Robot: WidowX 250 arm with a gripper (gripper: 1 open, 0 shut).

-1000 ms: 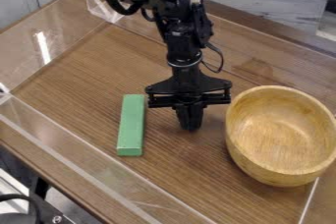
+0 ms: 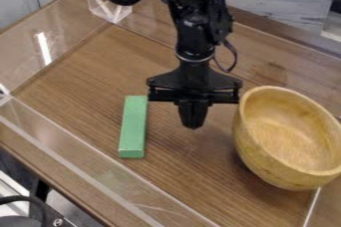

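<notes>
My black gripper (image 2: 193, 110) hangs over the middle of the wooden table, its fingertips shut with nothing visible between them. A green rectangular block (image 2: 134, 126) lies on the table to its left, apart from it. A tan oval bowl (image 2: 280, 146) stands to its right, close beside the gripper body.
The wooden table (image 2: 80, 72) is clear at the back left and in front of the gripper. A clear plastic object (image 2: 110, 7) is at the top left, partly behind the arm. A white wooden surface (image 2: 286, 2) runs along the back right.
The gripper has risen from near the tabletop, shifting slightly up in the view. The block looks essentially unmoved, but the bowl has shifted slightly to the right and tipped.
</notes>
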